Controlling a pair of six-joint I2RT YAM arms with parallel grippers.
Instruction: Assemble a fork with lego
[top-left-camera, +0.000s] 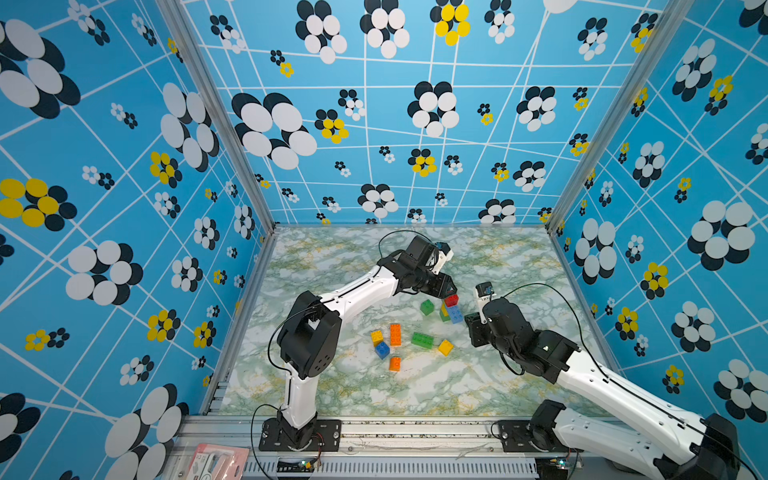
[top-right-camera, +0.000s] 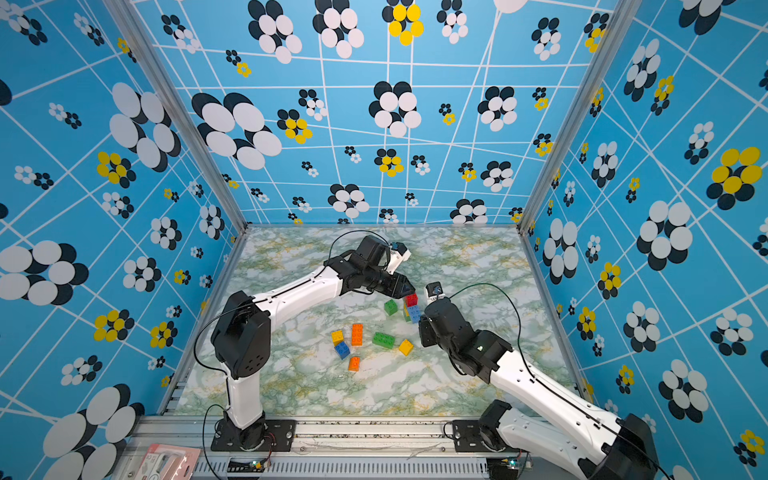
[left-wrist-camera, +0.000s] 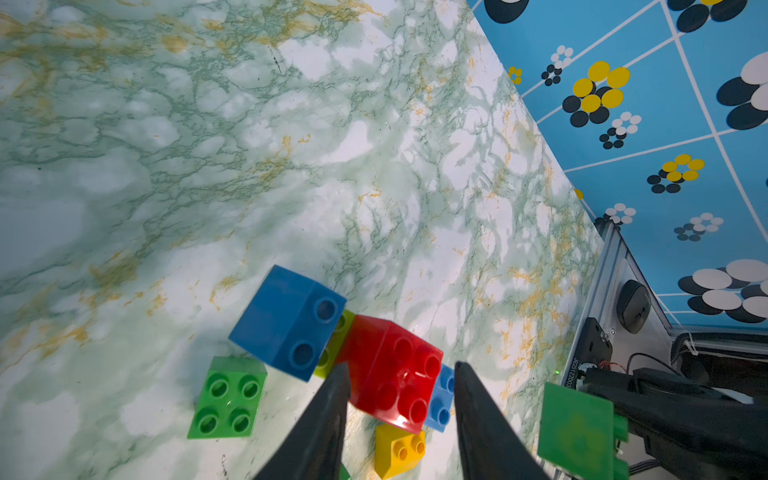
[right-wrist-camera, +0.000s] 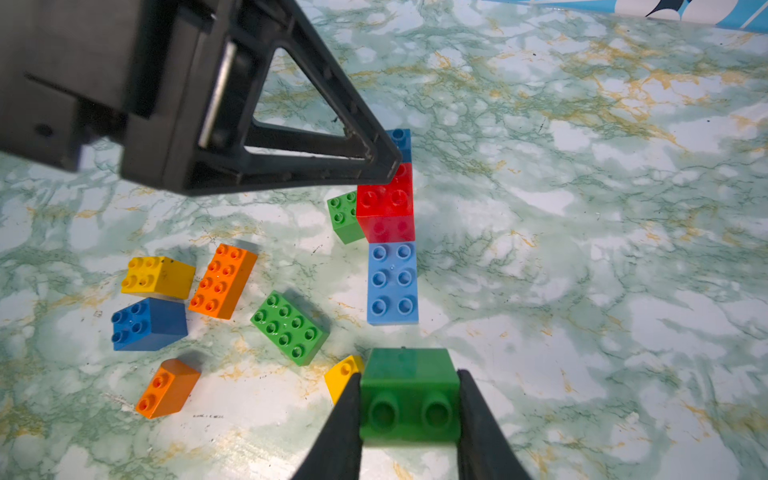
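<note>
A brick cluster stands in the back middle: a blue brick (left-wrist-camera: 276, 312), a red brick (left-wrist-camera: 376, 360) and a light blue brick (right-wrist-camera: 392, 284), with a yellow-green piece partly hidden between them. My left gripper hangs over the red brick, fingers apart, nothing seen held between them. In the right wrist view my right gripper is shut on a green brick, in front of the cluster. A separate small green brick (left-wrist-camera: 226, 397) lies beside the cluster.
Loose yellow (right-wrist-camera: 156, 276), orange (right-wrist-camera: 224, 280), blue (right-wrist-camera: 149, 324) and green (right-wrist-camera: 288, 328) bricks lie at front left of the cluster, with several others. The marble floor (right-wrist-camera: 576, 240) is clear to the right and behind.
</note>
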